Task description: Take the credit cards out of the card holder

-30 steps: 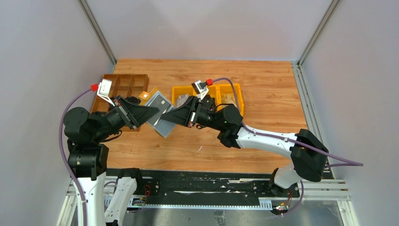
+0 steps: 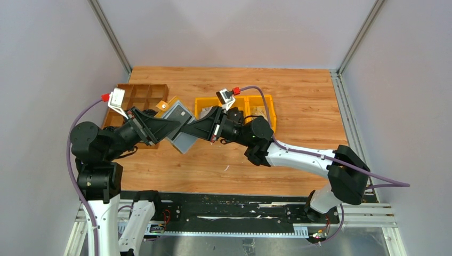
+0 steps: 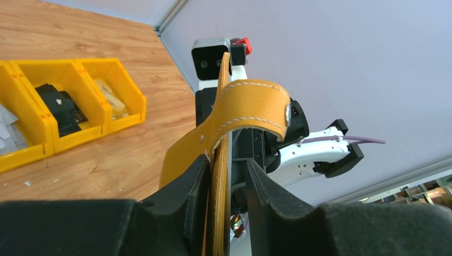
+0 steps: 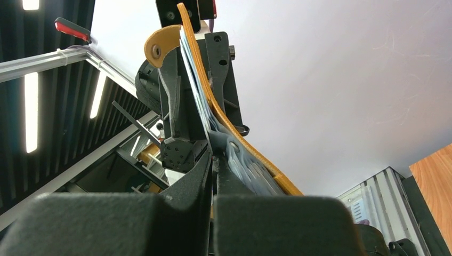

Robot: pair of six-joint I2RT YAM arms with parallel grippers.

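The tan leather card holder (image 2: 170,109) hangs in the air between both grippers, with a strap and snap at its top and clear sleeves along one side. In the left wrist view its edge (image 3: 223,80) runs down between the fingers of my left gripper, which stand open around it. My right gripper is shut, its tips at the sleeves (image 4: 202,101) of the holder, with nothing clearly between them. In the top view a grey card or sleeve face shows; I cannot tell whether any card is loose.
Yellow bins (image 3: 74,136) with dark and pale items stand at the back centre of the wooden table (image 2: 298,133). A brown compartment tray (image 2: 151,90) lies at the back left. The table's right and front are clear.
My right gripper and arm have shifted very slightly at the holder. The left arm has hardly moved.
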